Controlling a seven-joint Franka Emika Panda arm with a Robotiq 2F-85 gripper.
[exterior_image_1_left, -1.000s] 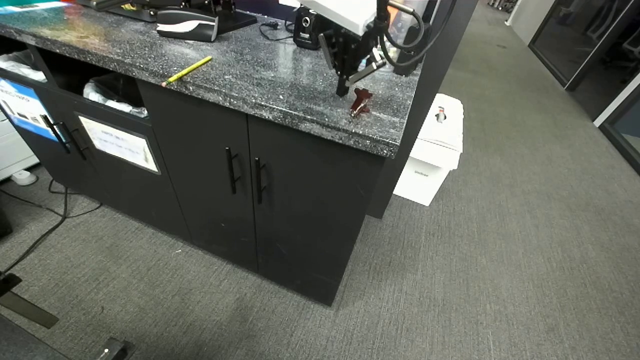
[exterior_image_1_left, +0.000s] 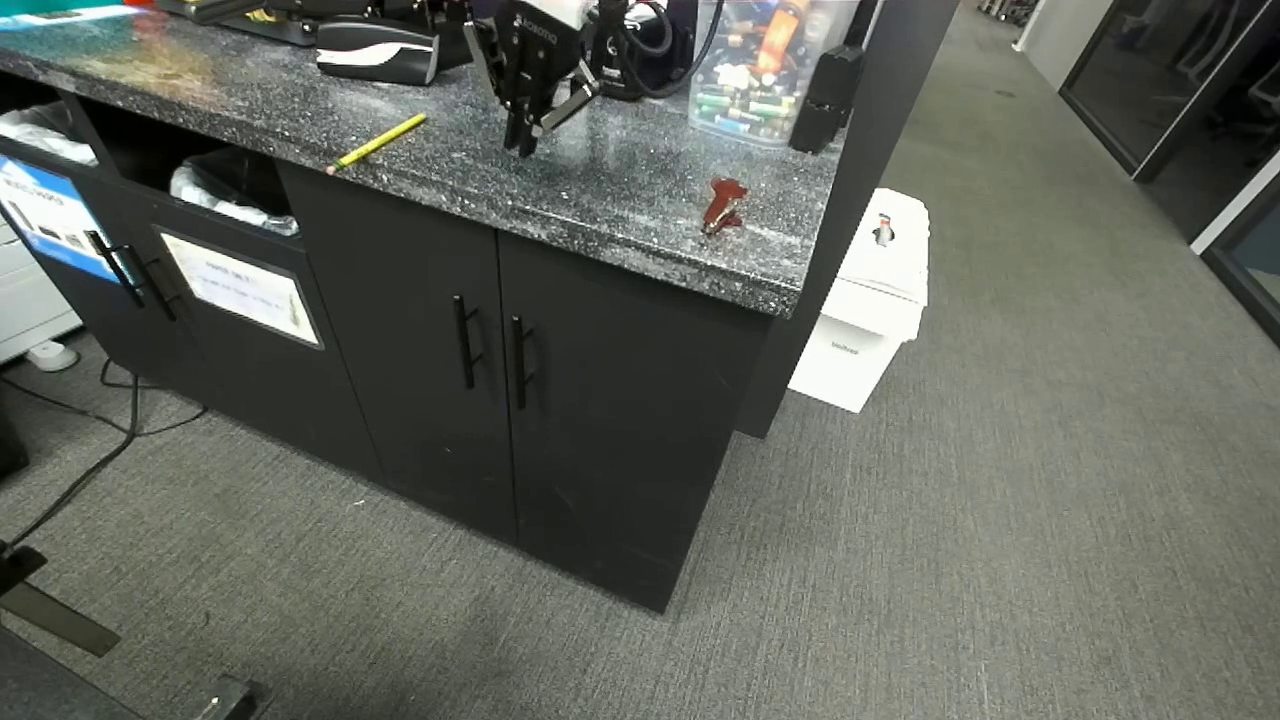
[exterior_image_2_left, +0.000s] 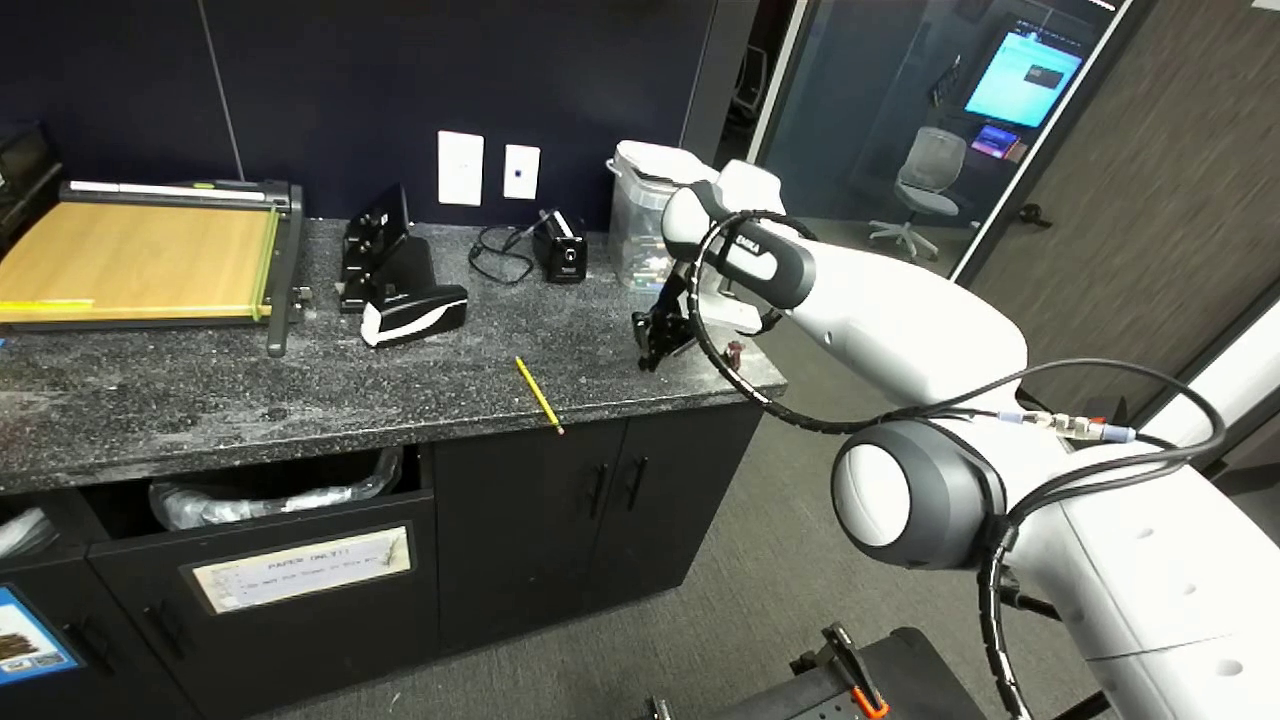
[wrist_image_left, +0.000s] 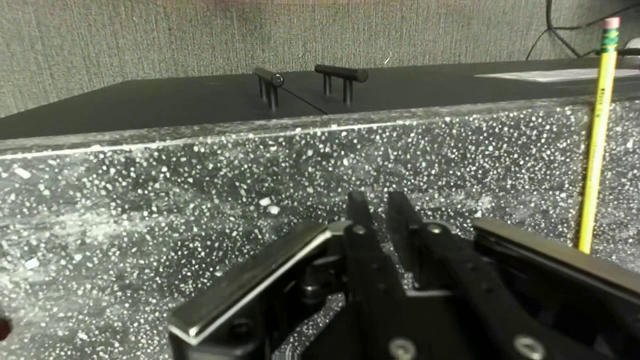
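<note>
My gripper (exterior_image_1_left: 519, 149) hangs over the dark speckled counter (exterior_image_1_left: 624, 180), pointing down. In the wrist view its two black fingers (wrist_image_left: 360, 207) stand a narrow gap apart, with nothing between them. A yellow pencil (wrist_image_left: 598, 132) lies at the right of that view, its eraser end over the counter's front edge. In exterior view 1 the pencil (exterior_image_1_left: 378, 142) is to the left of my gripper. A small dark red clip-like object (exterior_image_1_left: 723, 205) rests to the gripper's right near the counter's corner; only a sliver of it (wrist_image_left: 3, 329) shows in the wrist view.
Behind the gripper are a black electric sharpener (exterior_image_2_left: 560, 248) and a clear tub of markers (exterior_image_1_left: 756, 96). A stapler (exterior_image_2_left: 414, 314) and a paper cutter (exterior_image_2_left: 138, 252) sit farther left. Bare counter lies between pencil and red object.
My gripper has moved left in exterior view 1, away from the red object and towards the pencil. The pencil and the red object stay where they were.
</note>
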